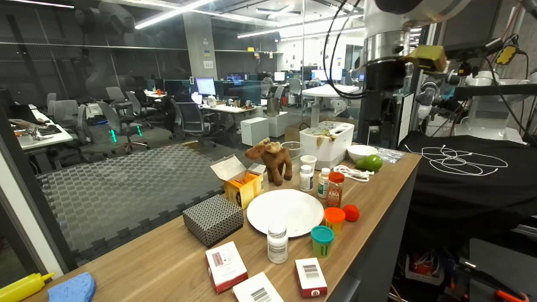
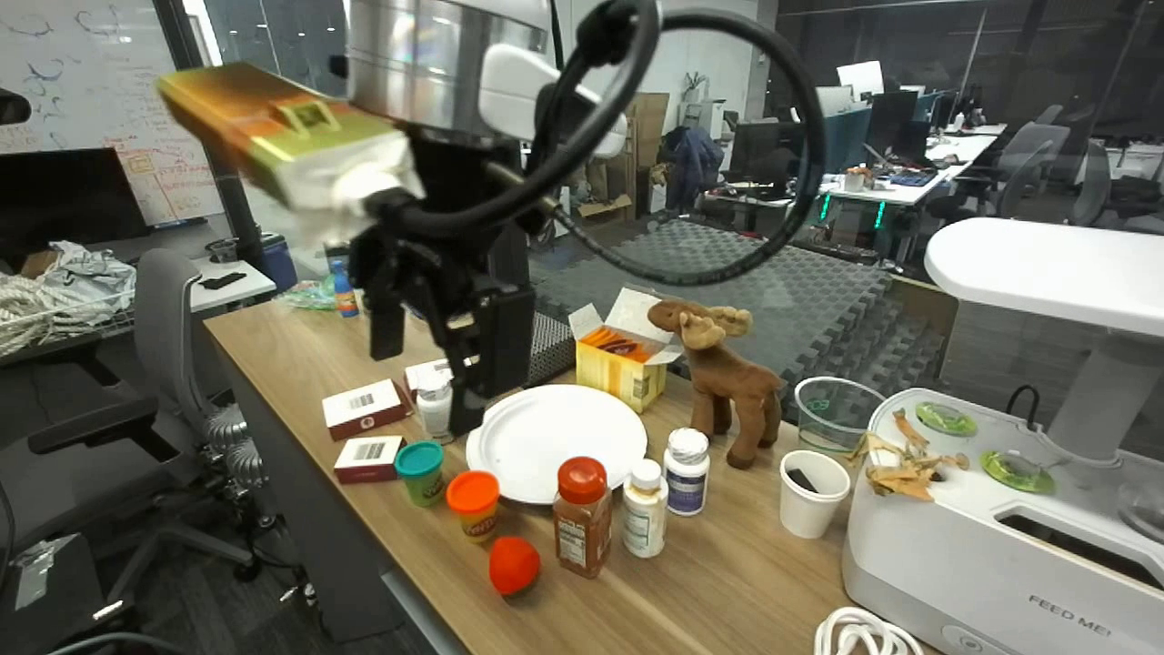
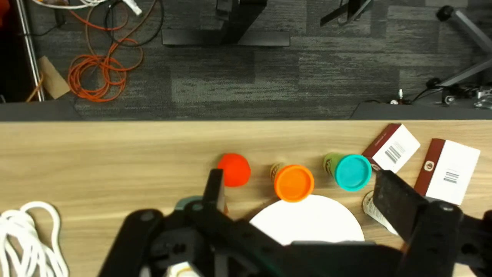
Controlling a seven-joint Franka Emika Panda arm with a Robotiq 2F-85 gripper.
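Note:
High above the counter, my gripper point(image 2: 420, 382) stands open and empty, its two black fingers point(image 3: 214, 187) spread wide in the wrist view. Below it in that view lie a red ball-like item point(image 3: 235, 170), an orange-lidded tub point(image 3: 293, 183) and a teal-lidded tub point(image 3: 353, 172). The white plate point(image 3: 306, 221) is partly hidden by the gripper's body. A red-capped spice jar point(image 2: 583, 515) and two white bottles point(image 2: 645, 508) point(image 2: 687, 471) stand by the plate's edge in exterior view 2. Another white bottle point(image 1: 277, 244) is on the plate's other side.
Around the plate are a brown plush moose point(image 1: 272, 160), an open yellow box point(image 1: 241, 186), a patterned dark box point(image 1: 214, 219) and several red-white cartons point(image 1: 226, 264). A white planter point(image 1: 327, 143) and coiled white cord point(image 3: 32, 237) occupy one end. Bare wood point(image 3: 115, 161) shows between cord and red item.

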